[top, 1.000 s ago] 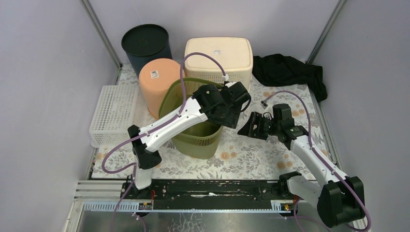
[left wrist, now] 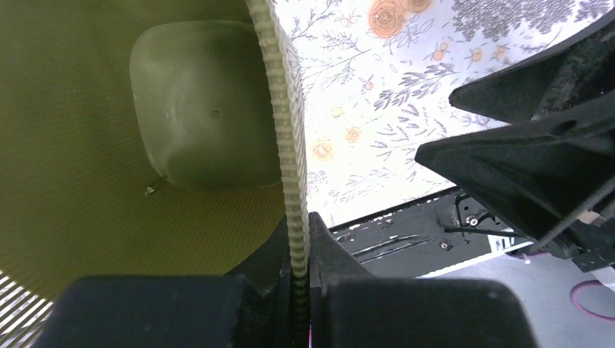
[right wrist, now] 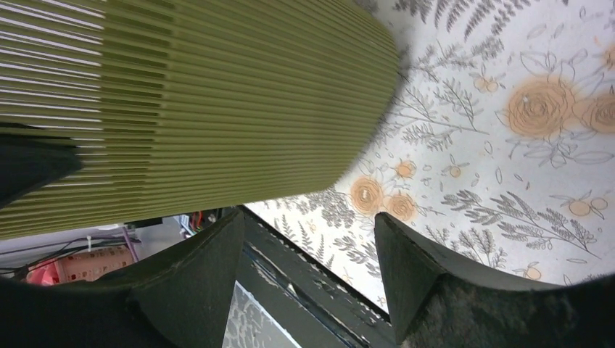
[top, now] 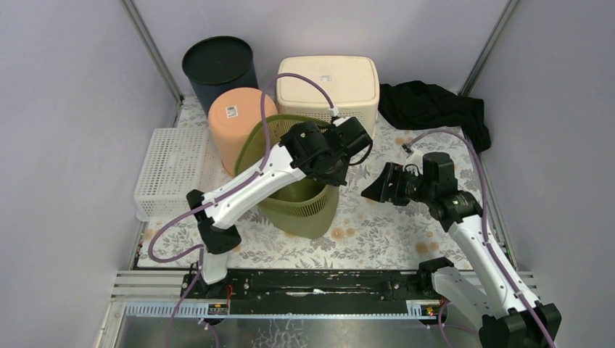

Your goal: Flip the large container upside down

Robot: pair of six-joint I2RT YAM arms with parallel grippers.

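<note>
The large olive-green slatted container [top: 297, 210] stands mid-table, mouth up, its smooth bottom [left wrist: 203, 101] seen inside from the left wrist. My left gripper is shut on its rim, which runs up from between the fingers; from above, the arm hides that grip. My right gripper [top: 376, 188] is just right of the container, fingers apart with nothing between them, over the floral tabletop beside the container's slatted wall [right wrist: 261, 123].
An upturned peach bin [top: 232, 127], dark bin [top: 217, 61] and cream lidded basket [top: 326, 80] crowd the back. A white basket [top: 167, 170] lies left, black cloth [top: 428, 105] back right. The front-right tabletop [top: 391, 239] is clear.
My left gripper has shifted slightly left, with the container's front lower part showing a little further right. The right arm has moved slightly right and raised its wrist.
</note>
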